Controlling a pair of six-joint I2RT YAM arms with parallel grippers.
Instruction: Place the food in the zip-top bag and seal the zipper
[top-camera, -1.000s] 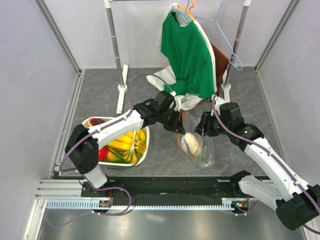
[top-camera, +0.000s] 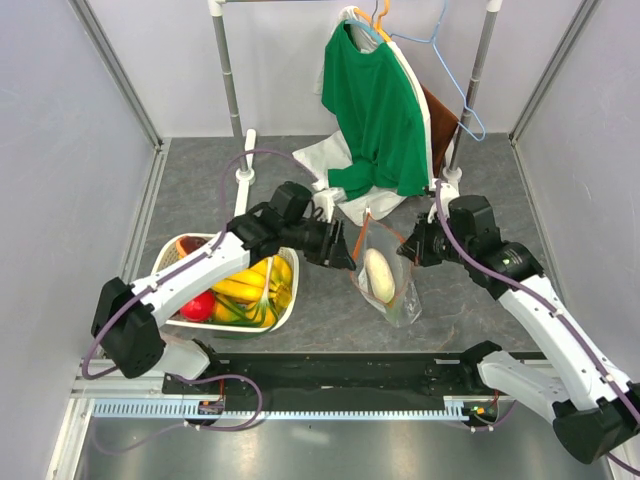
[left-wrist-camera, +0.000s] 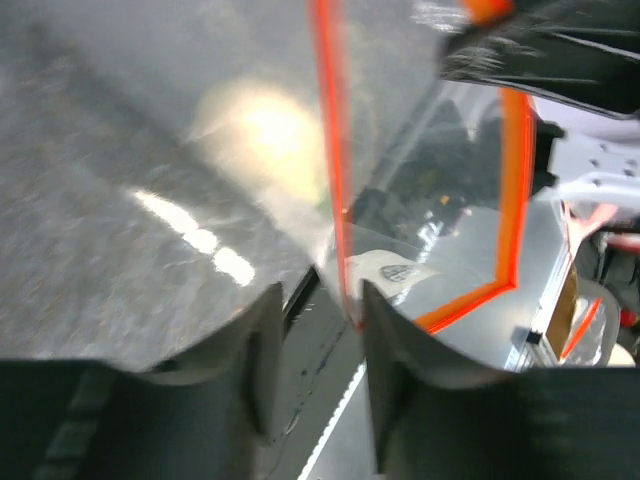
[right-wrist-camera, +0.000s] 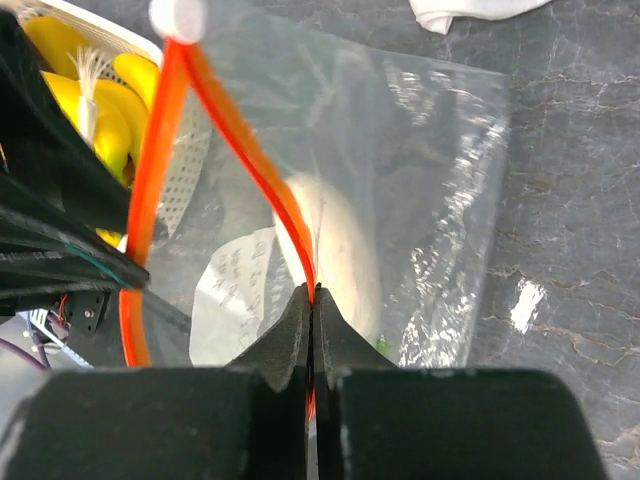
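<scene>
The clear zip bag (top-camera: 400, 305) with orange zipper edges stands partly open, holding a pale oblong food item (top-camera: 379, 274). My right gripper is shut on the bag's orange zipper edge. My left gripper (top-camera: 338, 258) is at the bag's left side, its fingers part open around the other orange edge in the left wrist view, which is blurred; whether it grips that edge is unclear.
A white basket (top-camera: 170, 262) with bananas, a red item and green stalks sits at the left. Clothes (top-camera: 365, 130) hang on a rack behind the bag. The grey table is bare in front.
My left gripper has moved slightly left and down in the top view. My right gripper has closed on the zipper edge, and the bag has shifted a little left.
</scene>
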